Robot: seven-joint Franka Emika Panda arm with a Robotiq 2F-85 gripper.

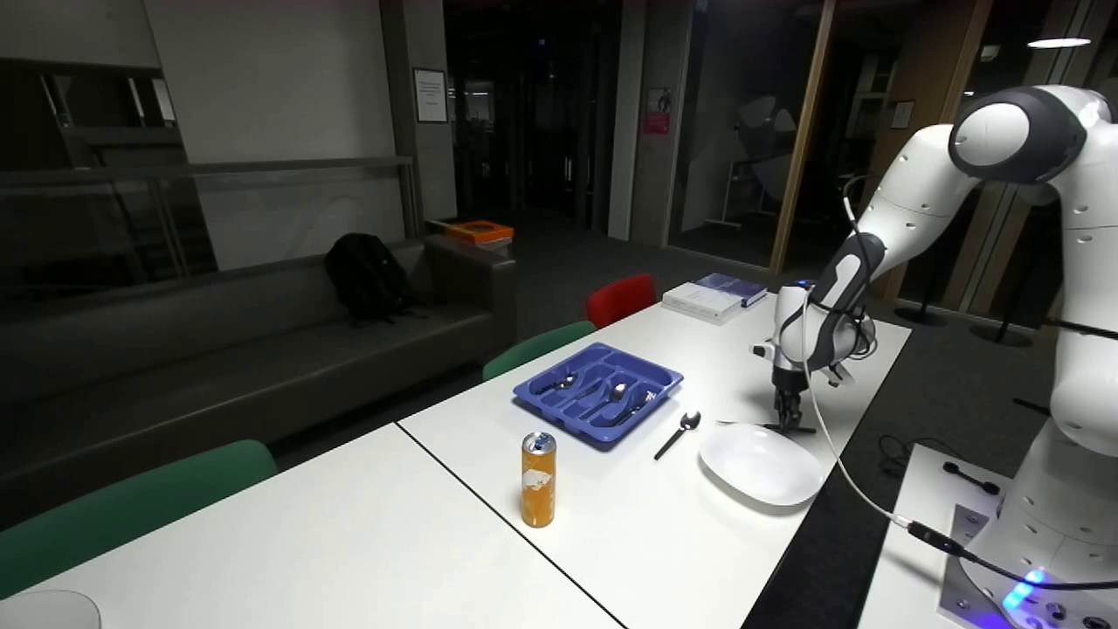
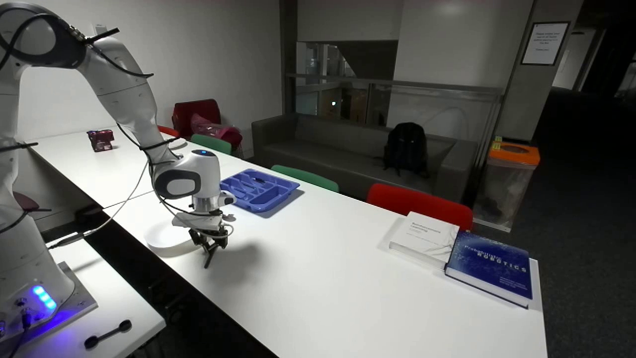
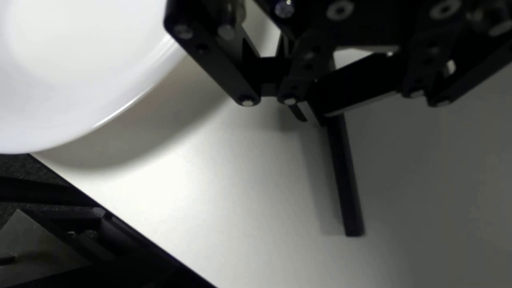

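In the wrist view a black-handled utensil [image 3: 349, 192] runs down from the fingertips of my gripper, which is shut but not holding it. Exterior view 1 shows its thin metal end [image 1: 725, 423] poking out to the left of the gripper [image 1: 786, 418], just behind the white dish [image 1: 762, 462]; its kind is hard to tell. From the other side, the handle [image 2: 209, 259] appears below the fingers, on the table. A black-handled spoon [image 1: 679, 434] lies between the dish and the blue cutlery tray [image 1: 523, 395], which holds several pieces.
An orange can [image 1: 539, 480] stands upright in front of the tray. Two books, one white [image 2: 424, 236] and one blue [image 2: 490, 266], lie at the table's far end. The table's edge [image 3: 120, 223] runs close by the gripper. Open tabletop stretches between gripper and books.
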